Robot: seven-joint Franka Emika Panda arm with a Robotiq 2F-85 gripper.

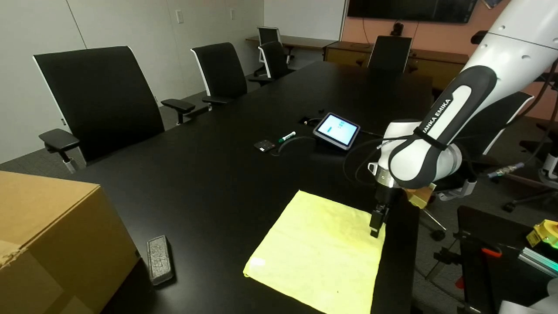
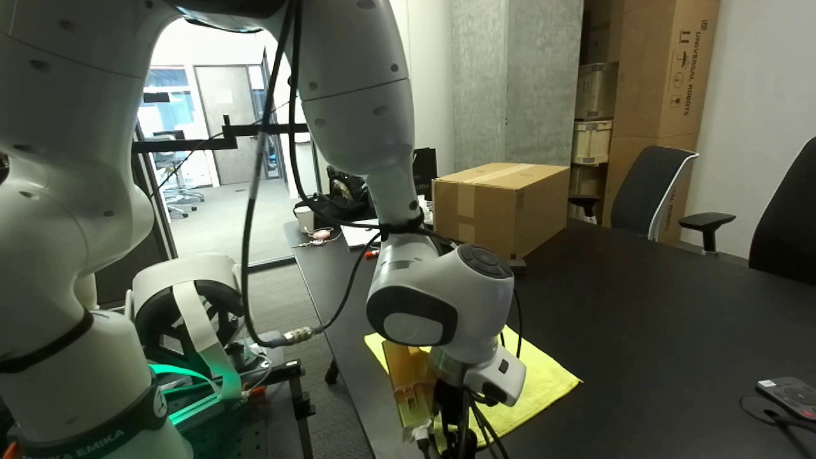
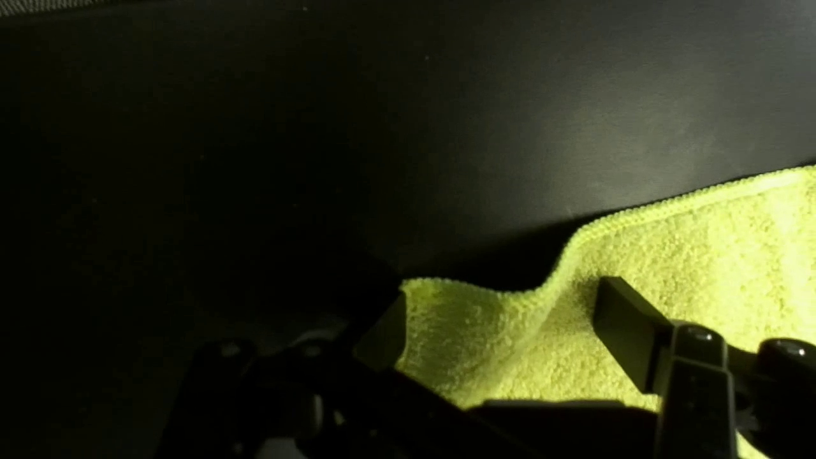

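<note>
A yellow cloth (image 1: 321, 251) lies spread on the black table. My gripper (image 1: 375, 233) points down at its corner on the robot's side. In the wrist view the gripper has its fingers (image 3: 627, 325) apart, with a raised, bunched part of the cloth (image 3: 474, 329) in the gap. The cloth's corner touches or nearly touches the left finger; the right finger stands over the cloth. The arm hides the fingertips in exterior view 2, where part of the cloth (image 2: 539, 382) shows behind it.
A cardboard box (image 1: 57, 246) and a grey eraser-like block (image 1: 159, 260) stand to the left. Farther back lie a tablet (image 1: 337, 131), a green marker (image 1: 287, 137) and a small black device (image 1: 264, 146). The table between is bare.
</note>
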